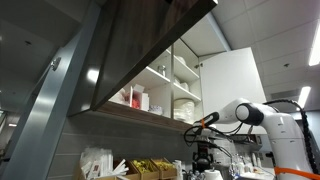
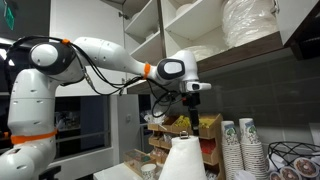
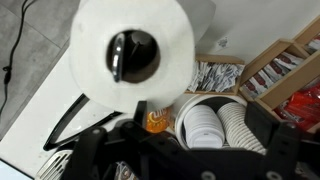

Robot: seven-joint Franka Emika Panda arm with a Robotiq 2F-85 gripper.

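Note:
A white paper towel roll [image 2: 184,160] stands upright below my gripper [image 2: 190,126] in exterior view 2. From the wrist, the top of the paper towel roll [image 3: 132,52] fills the upper left, with the dark post of its holder in the core. My gripper is open in that view, its dark fingers [image 3: 268,126] spread along the bottom. The roll is not between them. In exterior view 1 the gripper [image 1: 204,158] hangs low at the right, and the roll is hard to make out there.
Stacked paper cups [image 2: 231,145] and a wooden organizer [image 2: 207,128] stand close behind the roll. White lids or cups [image 3: 204,128] sit beneath the fingers in the wrist view. An overhead cabinet [image 1: 150,85] holds dishes, its door [image 1: 232,80] raised.

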